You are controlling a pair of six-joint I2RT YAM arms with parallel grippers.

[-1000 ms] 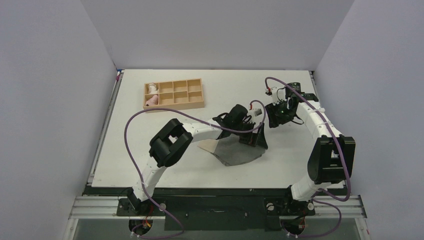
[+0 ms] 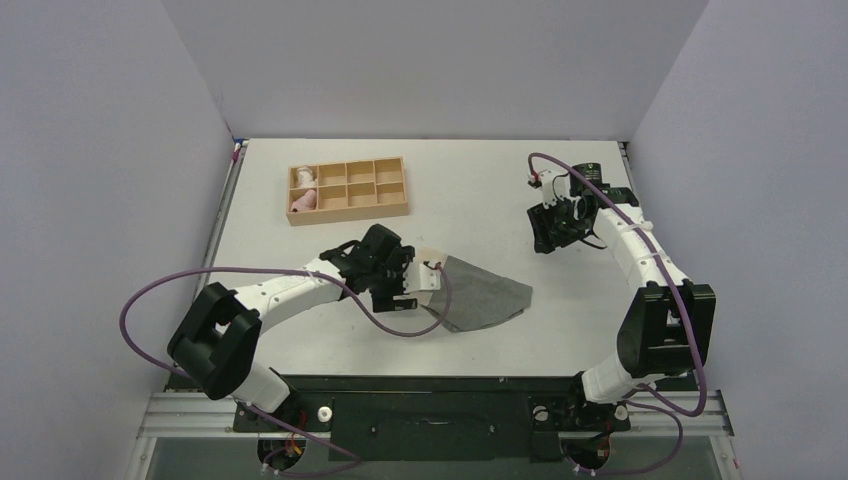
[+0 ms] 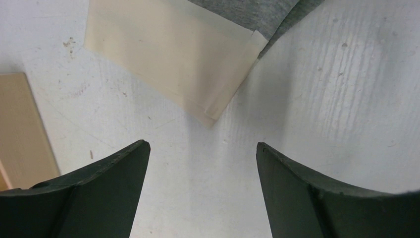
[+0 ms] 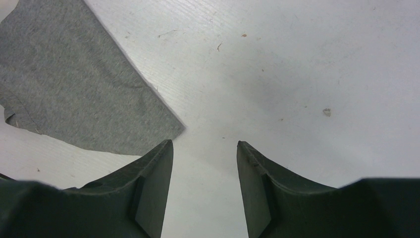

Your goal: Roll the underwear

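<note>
The grey underwear lies flat on the white table, with a beige waistband section at its left end. In the top view my left gripper is over that left end and partly hides it. In the left wrist view my left gripper has its fingers apart with nothing between them, just short of the beige corner. My right gripper hangs above the table right of and behind the cloth. In the right wrist view it is open and empty, near the cloth's grey corner.
A wooden divided box with pale and pink cloth items in two compartments stands at the back left. The table's front and back middle are clear. Grey walls bound the sides and back.
My left gripper has moved left from over the grey right part of the underwear to its beige left end. The right arm and the cloth look almost unchanged.
</note>
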